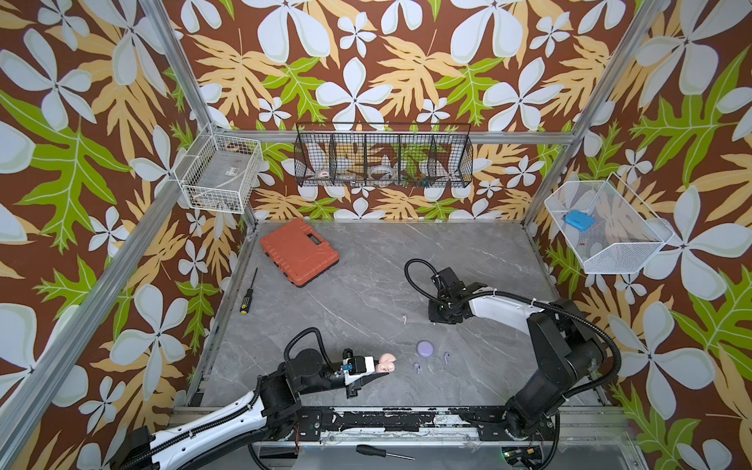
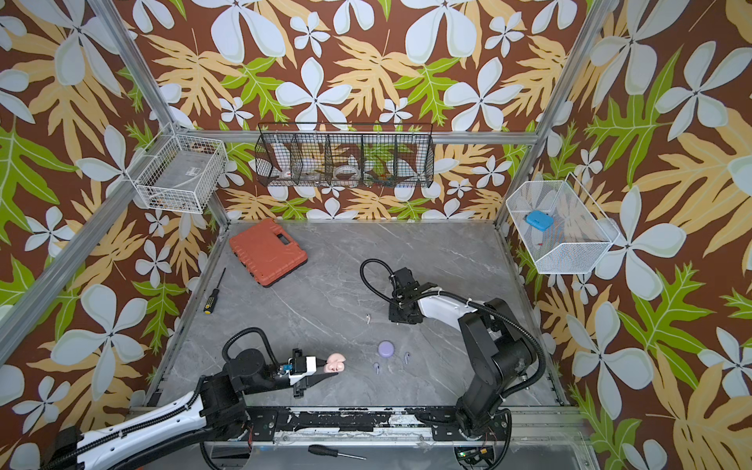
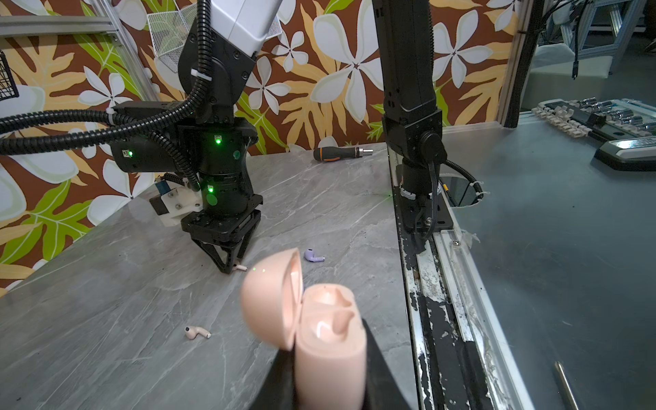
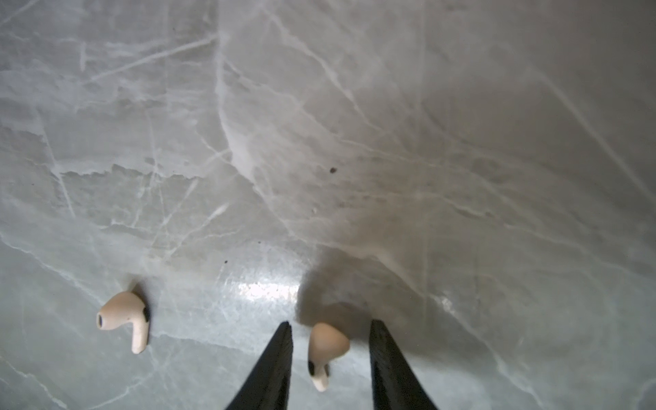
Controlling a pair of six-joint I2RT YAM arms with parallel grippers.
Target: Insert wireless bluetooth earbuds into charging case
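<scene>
My left gripper (image 1: pixel 384 369) is shut on a pink charging case (image 3: pixel 330 348), held upright above the table with its lid swung back. Both earbud wells visible inside it look empty. Over the table, my right gripper points down, its fingers (image 4: pixel 273 365) part open around one pink earbud (image 4: pixel 326 347). That earbud lies between the fingertips, with gaps visible on both sides. A second pink earbud (image 4: pixel 124 317) rests on the table to the left in the right wrist view; the left wrist view shows this earbud (image 3: pixel 196 332) too.
A round purple case (image 1: pixel 424 348) and two purple earbuds, one at the right (image 1: pixel 446 358), lie near the front. The orange toolbox (image 1: pixel 299 250) and a screwdriver (image 1: pixel 246 300) occupy the left side. Bare tabletop spreads across the back middle.
</scene>
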